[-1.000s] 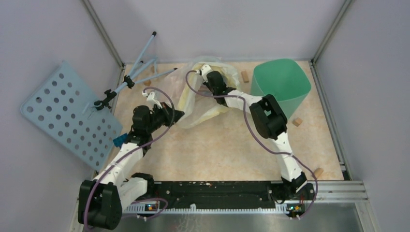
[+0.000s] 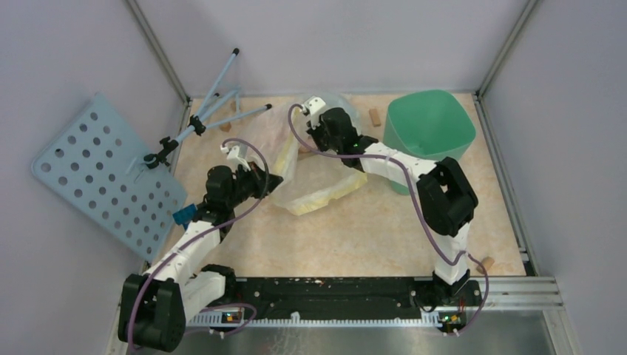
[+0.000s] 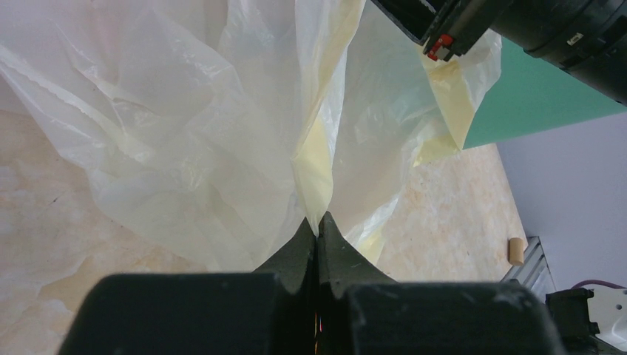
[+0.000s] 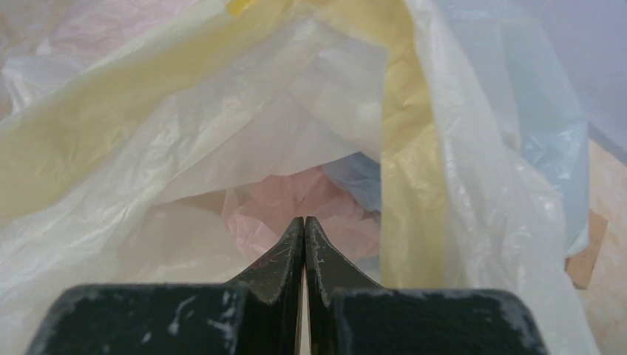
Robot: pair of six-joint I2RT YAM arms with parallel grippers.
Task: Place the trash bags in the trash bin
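A large translucent white bag with a yellow hem (image 2: pixel 325 194) spreads over the table's middle, its mouth toward the front. My left gripper is shut on that yellow hem, which rises straight from its fingertips in the left wrist view. Inside the bag's mouth lie the crumpled pink bag (image 4: pixel 296 200) and blue bag (image 4: pixel 358 181), partly covered by white folds. My right gripper is shut with nothing between its fingers; the pink and blue plastic lies beyond its tips. From above, the right gripper (image 2: pixel 312 134) is at the bag's opening.
An empty-looking green bin (image 2: pixel 431 126) stands at the back right, close to my right arm. A pale blue perforated board (image 2: pixel 111 177) and a blue rod frame (image 2: pixel 214 111) occupy the left. The front middle of the table is bare.
My right gripper closed in the white bag's mouth but caught neither the pink bag nor the blue one. My right arm's elbow has swung right and outward, and its gripper has drawn back from the pink and blue plastic. The white bag's front hem now spreads further forward. The left gripper has barely moved.
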